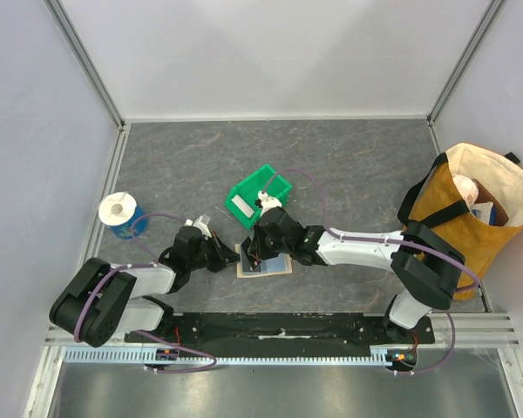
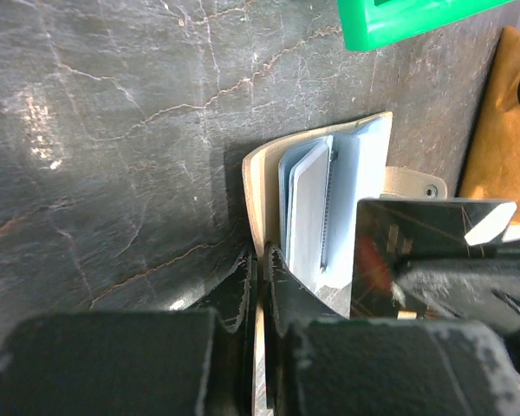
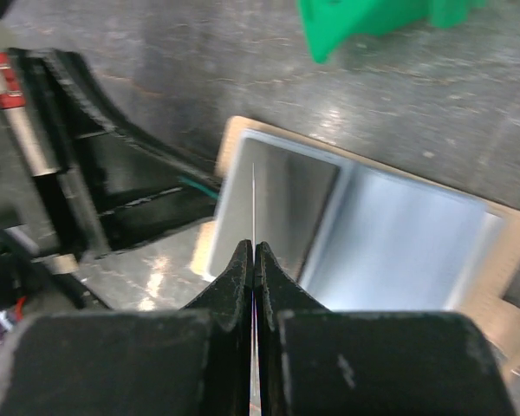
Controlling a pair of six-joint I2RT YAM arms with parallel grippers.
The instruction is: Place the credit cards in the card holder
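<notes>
The open card holder (image 3: 416, 234), tan-edged with pale blue clear sleeves, lies on the dark table. At its left edge my left gripper is shut on the tan border. A thin black card is in my right gripper, which is shut on it; in the right wrist view it shows edge-on as a fine line. The card hangs over the holder's dark grey left panel (image 3: 282, 199); whether its lower edge touches the sleeve, I cannot tell. A white card-like piece (image 1: 242, 206) lies in the green basket (image 1: 270, 185).
Behind the holder stands the green basket, close to my right wrist. A paper roll (image 1: 118, 209) on a blue stand (image 1: 127, 229) is at the left. An orange bag (image 1: 475, 248) fills the right side. The back of the table is clear.
</notes>
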